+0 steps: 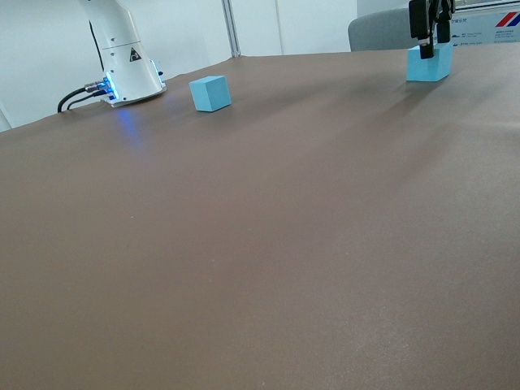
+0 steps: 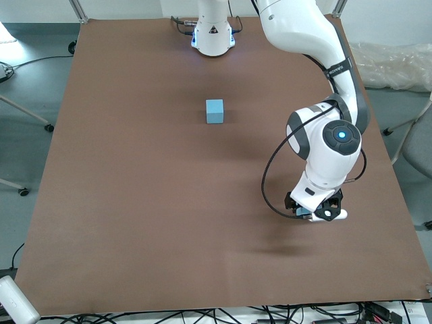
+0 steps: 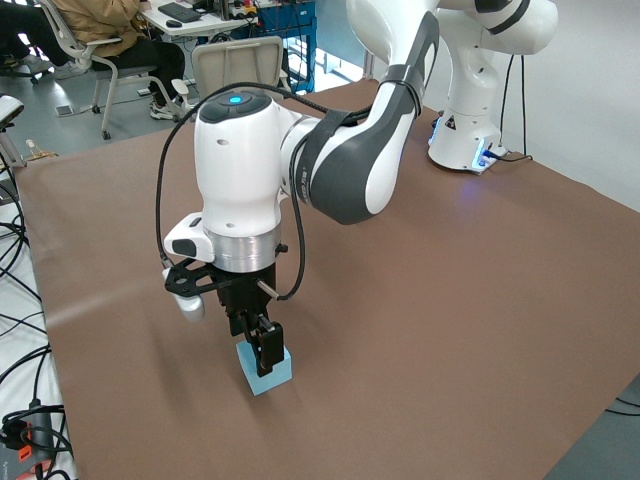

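One blue cube [image 2: 214,111] sits alone near the middle of the brown table [image 2: 169,202]; in the top view this cube [image 1: 211,93] is left of centre. My black gripper [image 1: 431,41] is low at the table's right in that view, over a second blue cube [image 1: 426,70]. In the right view my gripper [image 3: 262,352] points down at the second cube [image 3: 270,380], its fingers against it. Whether they grip it or stand open around it I cannot tell. In the left view the gripper is mostly hidden under the wrist.
The arm's white base [image 2: 213,34] stands at the table's back edge. Cables and equipment [image 2: 378,314] run beyond the near edge. The table's left and centre are mostly bare.
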